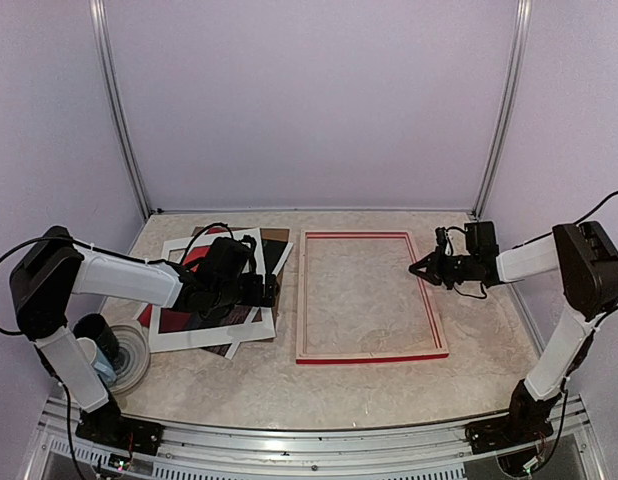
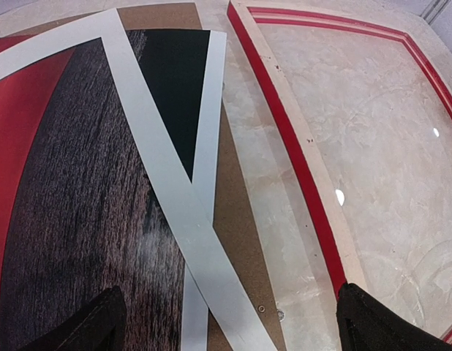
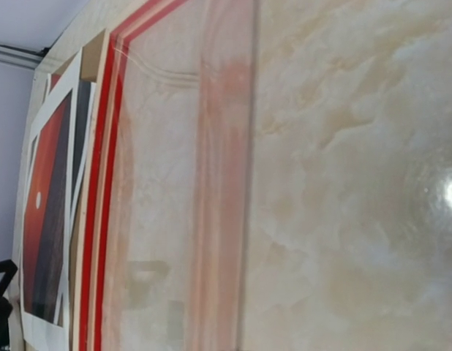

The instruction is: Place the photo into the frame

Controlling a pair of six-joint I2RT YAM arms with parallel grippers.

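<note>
A white-bordered photo (image 1: 194,341) in red and dark tones lies at left on a brown backing board (image 2: 244,212), with another dark, white-edged sheet between. The red and wooden frame (image 1: 374,358) lies flat and empty of the photo to its right. Above the photo's right border, my left gripper stands open with nothing between its widely spread fingers. My right gripper (image 1: 417,268) is shut at the frame's right rail. In the right wrist view its fingers are out of sight. A clear, hazy sheet (image 3: 164,183) covers part of the frame there; whether the gripper touches it is unclear.
Round dishes (image 1: 131,358) and a dark cup (image 1: 93,330) stand at the front left, close to the left arm. Bare table (image 1: 369,395) lies in front of the frame and to its right. Walls close in the sides and back.
</note>
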